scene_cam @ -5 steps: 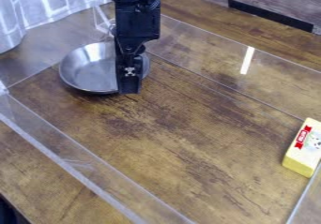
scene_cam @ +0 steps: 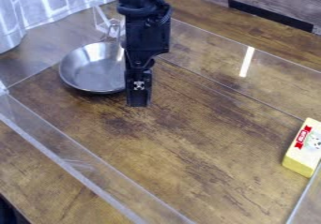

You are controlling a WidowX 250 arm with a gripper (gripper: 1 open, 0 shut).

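My black gripper [scene_cam: 138, 92] hangs pointing down in the upper middle of the camera view, open, just in front of and over the right side of a steel bowl [scene_cam: 88, 67]. The bowl rests on the wooden surface at the left and is partly hidden by the arm. Whether the gripper touches the bowl or the surface is unclear.
A yellow box with a red label [scene_cam: 302, 151] lies at the far right edge. Clear plastic walls line the wooden surface [scene_cam: 189, 157]. A white object stands at the top left corner. The middle and front of the surface are clear.
The gripper has moved slightly right and toward the front, lower in the view. The bowl and yellow box look unchanged.
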